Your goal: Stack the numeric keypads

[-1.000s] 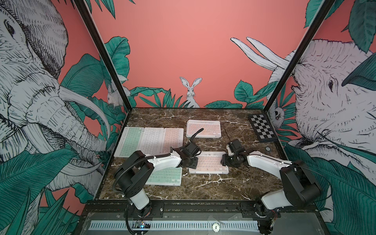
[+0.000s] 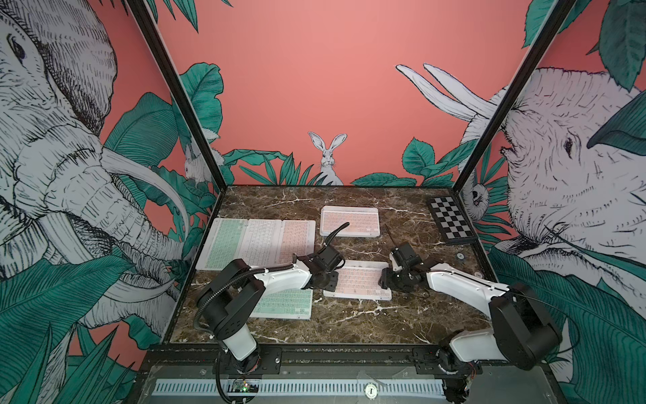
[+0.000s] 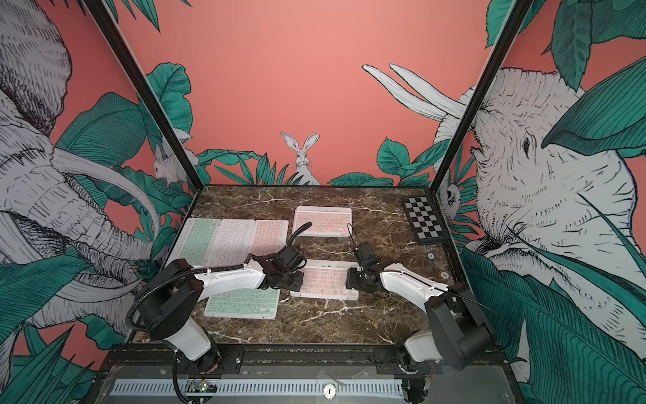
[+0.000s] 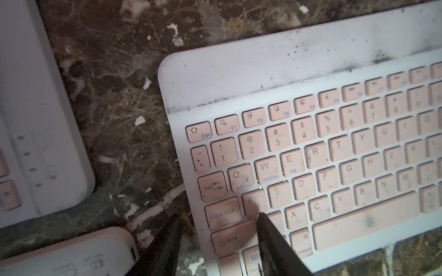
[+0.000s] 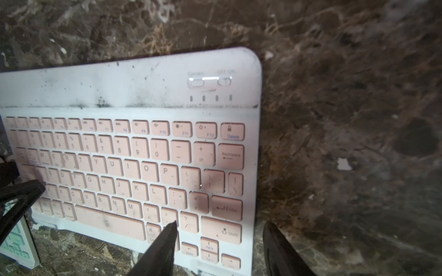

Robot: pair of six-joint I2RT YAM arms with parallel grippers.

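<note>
A pink-keyed keyboard (image 2: 356, 281) lies at the front centre. My left gripper is low over its left end, apparently shut on that edge near the Shift key. My right gripper stands open at the keyboard's right end, one finger over the lower keys and the other beside the edge over the table. A second pink keyboard (image 2: 350, 221) lies behind. Three keyboards, green (image 2: 225, 239), white (image 2: 264, 239) and pink (image 2: 296, 235), lie side by side at the back left, with another green keyboard (image 2: 282, 306) at the front left.
A checkerboard (image 2: 449, 219) lies at the right edge with small round objects near it. The marble table (image 2: 410, 323) is clear at the front right and around the back pink keyboard.
The front pink keyboard has shifted very slightly left. My right arm has moved slightly down toward the front; the left arm is nearly still.
</note>
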